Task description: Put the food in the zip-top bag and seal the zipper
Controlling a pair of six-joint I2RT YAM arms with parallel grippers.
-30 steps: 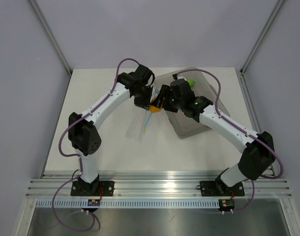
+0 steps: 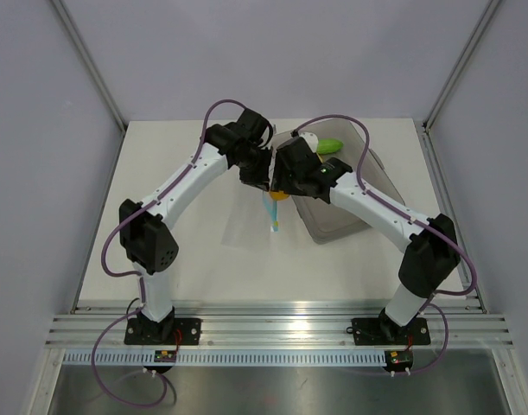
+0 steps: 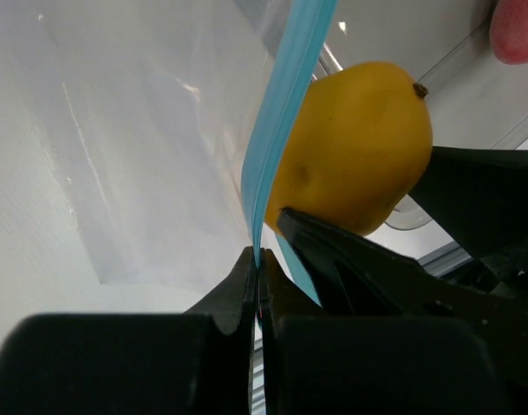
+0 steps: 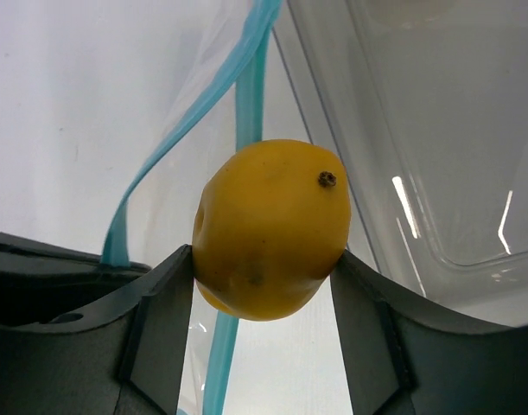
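The clear zip top bag lies on the table, its blue zipper edge raised. My left gripper is shut on that thin blue edge. At the bag's mouth hangs a yellow-orange fruit, between the fingers of my right gripper, which touch it on both sides. In the right wrist view, one blue strip passes left of the fruit and the other runs behind it. The left wrist view has the near strip crossing in front of the fruit. How far it reaches into the mouth, I cannot tell.
A grey bin stands close on the right, holding a green vegetable; a pink-red item shows at the left wrist view's corner. Both grippers are almost touching. The table's left and front are clear.
My right arm has swung inward and its gripper has turned over the bag's mouth with the fruit. The bag's lower blue strip has shifted right. The left arm has barely moved.
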